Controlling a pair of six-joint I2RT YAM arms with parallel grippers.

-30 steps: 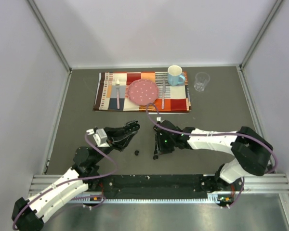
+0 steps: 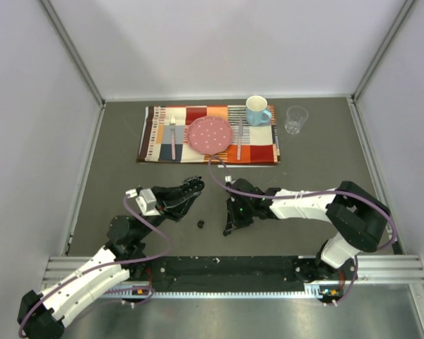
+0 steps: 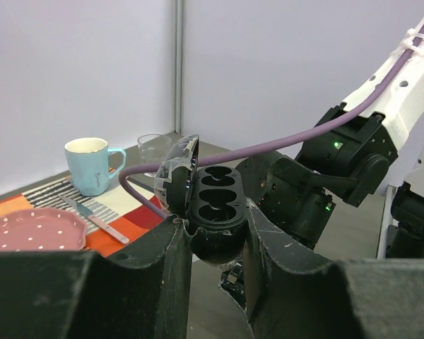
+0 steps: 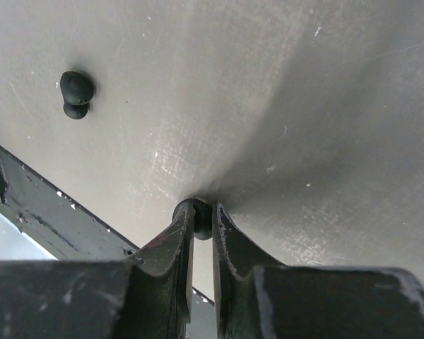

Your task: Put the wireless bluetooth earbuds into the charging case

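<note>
My left gripper is shut on the black charging case [image 3: 216, 205], held upright and raised, its lid open and its wells visible from above. In the right wrist view one black earbud [image 4: 202, 220] lies on the grey table [image 4: 325, 127] right at the fingertips of my right gripper, whose fingers are close around it, partly hiding it; whether they grip it is unclear. A second earbud [image 4: 76, 92] rests apart on the table, up and to the left, also seen as a dark spot [image 2: 201, 224] in the top view.
At the back lie a striped placemat [image 2: 152, 141] with a pink plate [image 2: 209, 134], fork and knife, plus a blue mug [image 2: 256, 111] and a glass [image 2: 295, 120]. The table's front edge runs just beside the earbud under my right gripper. Purple cables drape along both arms.
The right arm has shifted slightly left over the last second, its gripper settling lower at the front earbud. The left arm and case have stayed still.
</note>
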